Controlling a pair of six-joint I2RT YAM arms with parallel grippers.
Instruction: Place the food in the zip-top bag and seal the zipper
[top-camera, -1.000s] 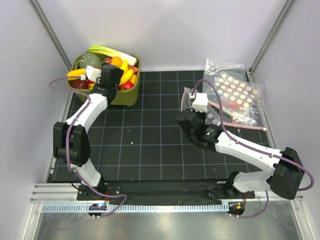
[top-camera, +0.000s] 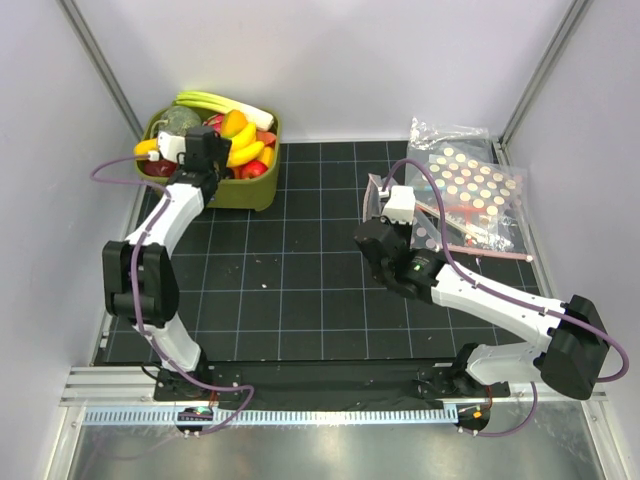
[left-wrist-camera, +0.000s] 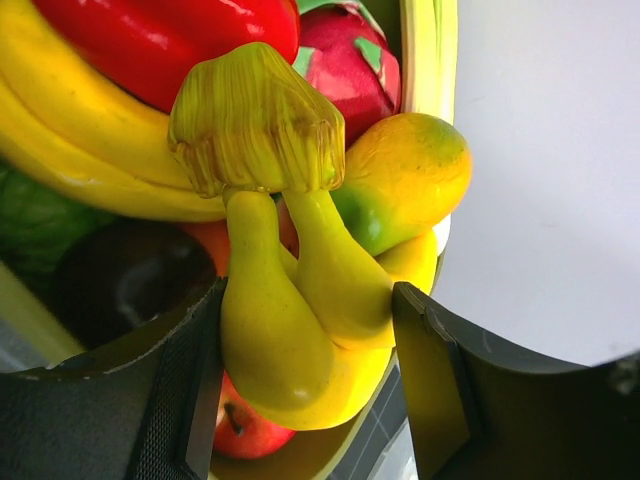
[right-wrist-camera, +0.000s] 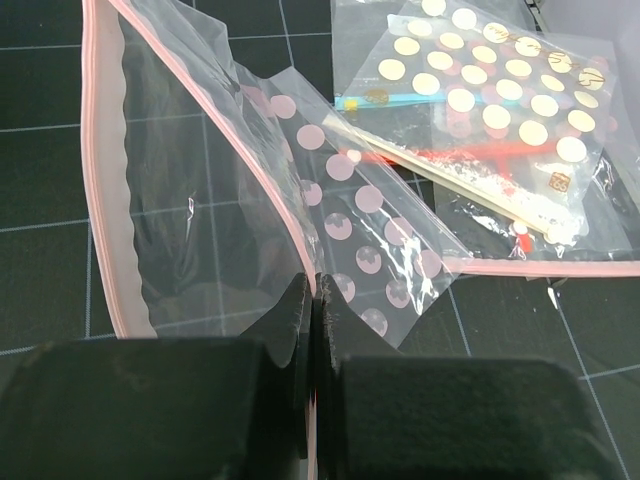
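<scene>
In the left wrist view, my left gripper is open, its fingers on either side of a yellow banana bunch (left-wrist-camera: 270, 330); whether they touch it cannot be told. From above, that gripper (top-camera: 226, 148) is over the green bin (top-camera: 245, 196), beside the bananas (top-camera: 243, 142). My right gripper is shut on the pink zipper edge of a clear zip top bag (right-wrist-camera: 180, 230). The bag's mouth stands spread, its two pink edges apart. The right arm hides much of this bag in the top view.
More clear bags with dots (top-camera: 475, 185) lie flat at the right back. Mixed produce fills the bin, including celery (top-camera: 225, 105), a mango (left-wrist-camera: 410, 180), a dragon fruit (left-wrist-camera: 350, 75) and a red pepper (left-wrist-camera: 190, 35). The dark tiled table (top-camera: 300, 260) is bare between the arms.
Over the last second my left gripper has shifted slightly left and toward the back over the bin. More of the bananas shows beside it than about a second ago. The right arm has stayed still.
</scene>
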